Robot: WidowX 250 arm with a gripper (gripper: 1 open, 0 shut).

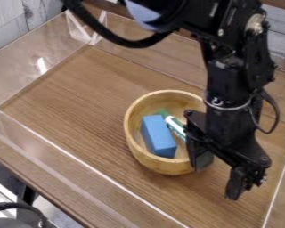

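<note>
A round tan bowl (136, 126) sits on the wooden table, holding a blue block (158, 136) and a green-and-white slim item (174, 124). My black gripper (223, 162) is low over the bowl's right side and beyond it, open, with one finger reaching toward the bowl's inside. The gripper body hides the right part of the bowl.
The wooden table (74, 102) is clear to the left and in front of the bowl. A raised clear edge runs along the left. A black cable arcs over the upper left, and a dark object sits at the lower-left corner.
</note>
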